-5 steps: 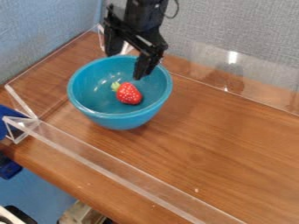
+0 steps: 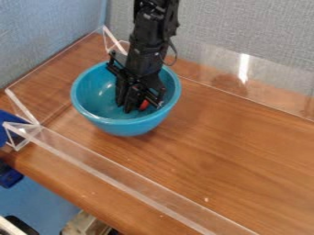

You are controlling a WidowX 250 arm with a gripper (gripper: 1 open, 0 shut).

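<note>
A turquoise bowl (image 2: 95, 101) stands on the wooden table toward the left. My black gripper (image 2: 135, 96) is lowered inside it, largely covering the strawberry (image 2: 146, 106), of which only a little red shows at the right. Whether anything is between the fingers is hidden.
Clear plastic rails edge the wooden table (image 2: 233, 156), whose right half is bare. A blue object (image 2: 7, 124) sits at the far left edge, and grey walls stand behind.
My gripper has come down from above the bowl into it, over the strawberry, which is now mostly hidden. The bowl stays where it was.
</note>
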